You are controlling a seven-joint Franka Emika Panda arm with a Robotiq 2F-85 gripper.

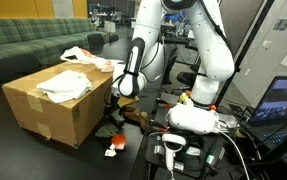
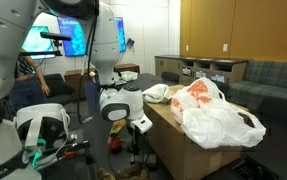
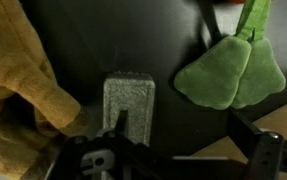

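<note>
Low over the dark surface, my gripper stands open in the wrist view, with nothing held between its fingers. A grey, rough-faced block (image 3: 129,104) lies close to the left finger, partly covered by it. Toward the right finger lies a green plush piece with two leaf-like lobes (image 3: 233,72). Brown plush fabric (image 3: 18,85) fills the left side. In exterior view 1 the gripper (image 1: 111,115) is beside the cardboard box, near the green piece (image 1: 107,130) and a red object (image 1: 118,142); its fingertips are hard to make out there.
A large cardboard box (image 1: 48,112) with white cloth (image 1: 65,86) on top stands right beside the gripper. Brown items (image 1: 135,116) lie on the other side. Open dark floor (image 1: 43,160) lies in front of the box.
</note>
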